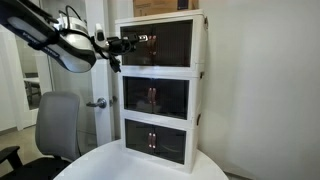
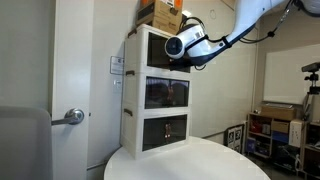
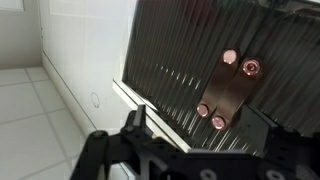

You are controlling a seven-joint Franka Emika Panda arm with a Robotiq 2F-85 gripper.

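A white three-tier cabinet [image 1: 160,72] with dark ribbed doors stands upright on the round table. Each tier has a pair of brown handles; the top pair [image 1: 152,44] is at the height of my gripper [image 1: 128,44]. Up close in the wrist view, the brown handles [image 3: 230,88] with copper rivets lie just beyond my fingers, right of the middle. My gripper is open and nothing shows between its fingers. All the doors look closed. In exterior view 2 the arm hides part of the top tier [image 2: 156,50].
Cardboard boxes [image 2: 160,15] sit on top of the cabinet. The white tabletop [image 1: 105,165] is bare around its base. An office chair [image 1: 57,125] and a door with a lever handle [image 1: 97,103] are at the left.
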